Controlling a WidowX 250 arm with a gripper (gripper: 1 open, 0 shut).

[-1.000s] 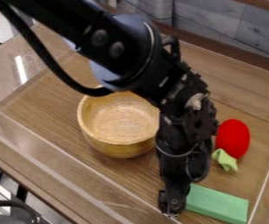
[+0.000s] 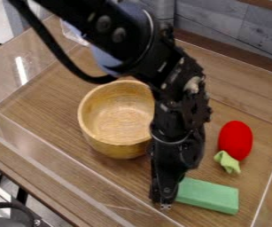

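My black gripper is low over the table's front right, its fingertips down at the left end of a green rectangular block, partly covering it. Whether anything is between the fingers is hidden. A yellow bowl sits to the left of the gripper, its right side behind the arm. A red oval object lies to the right, with a pale green piece just below it.
The wooden table is mostly clear at the left and back. A wall stands at the back right. The table's front edge and a dark cable are at the lower left.
The gripper has risen slightly and shifted a little left. The green block has moved slightly up and left with it.
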